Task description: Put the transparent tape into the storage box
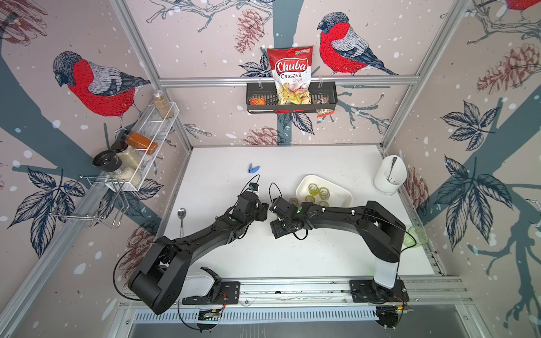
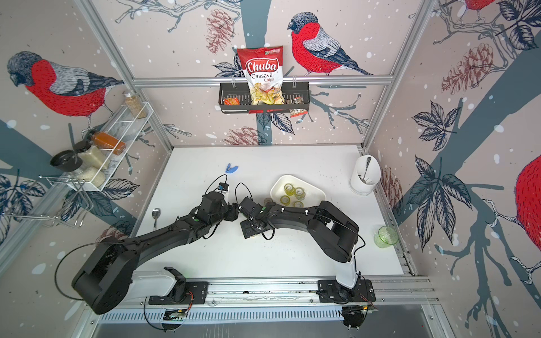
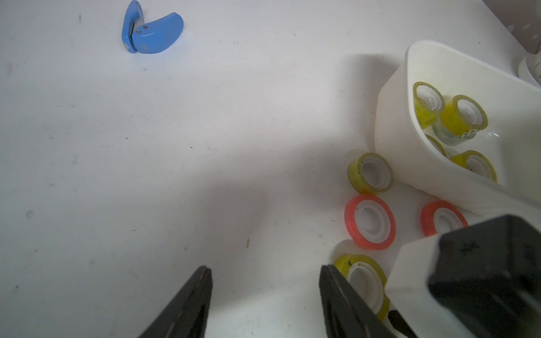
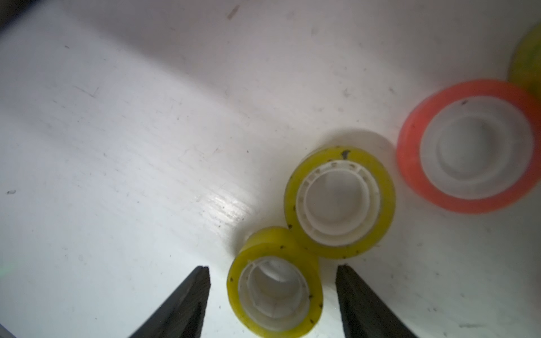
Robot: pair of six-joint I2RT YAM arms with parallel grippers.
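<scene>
Two yellow-edged transparent tape rolls touch each other on the table in the right wrist view: the nearer roll point(image 4: 248, 298) lies between the fingertips, the other roll point(image 4: 383, 208) just beyond. My right gripper is open around the nearer one without visible grip. Another clear roll point(image 3: 356, 175) stands beside the white storage box point(image 3: 394, 112), which has several clear rolls point(image 3: 459, 115) inside. My left gripper hovers with parted fingers, only bare table between them. From above, the right arm hides the two touching rolls.
Red tape rolls point(image 3: 350, 220) lie between the box and the right gripper. A blue object point(image 3: 157, 35) rests at the back, a spoon point(image 1: 181, 214) at the left. Both grippers are close together mid-table; the front of the table is clear.
</scene>
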